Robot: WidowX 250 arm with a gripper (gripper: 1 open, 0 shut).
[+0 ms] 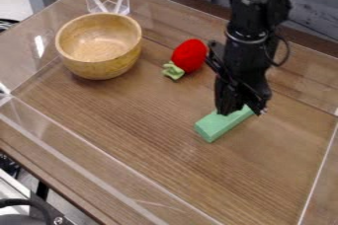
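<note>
My black gripper [232, 104] is shut, low over the middle right of the wooden table, just above a pale green block [216, 123]. The block lies flat and diagonal, its upper right end partly behind the gripper. Whether the fingers touch it I cannot tell. A red object [188, 54] with a small green piece [173, 71] at its lower left lies left of the arm, toward the back.
A tan bowl [103, 66] stands at the left, with a white rabbit-ear shape [109, 2] behind it. The front and right of the table are otherwise clear.
</note>
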